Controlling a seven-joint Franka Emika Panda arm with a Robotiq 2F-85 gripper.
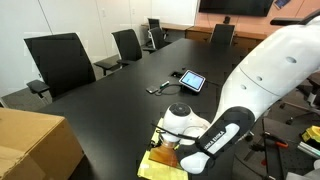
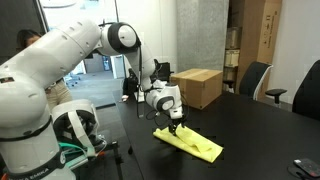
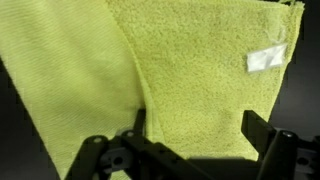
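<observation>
A yellow cloth (image 3: 200, 60) fills most of the wrist view, with a fold line running down its middle and a white label (image 3: 266, 58) at the upper right. My gripper is open over the cloth, its two dark fingers apart at the bottom of that view. Nothing visible is pinched between them, and contact with the cloth cannot be judged. In exterior view 2 the cloth (image 2: 203, 148) lies spread on the dark table in front of the arm. The arm hides part of the cloth (image 1: 150, 171) in exterior view 1.
A cardboard box (image 2: 198, 88) stands on the table behind the arm. A tablet (image 1: 192, 80) lies farther along the table with a small dark item beside it. Office chairs (image 1: 70, 62) line the edge. Dark tabletop around the cloth is mostly clear.
</observation>
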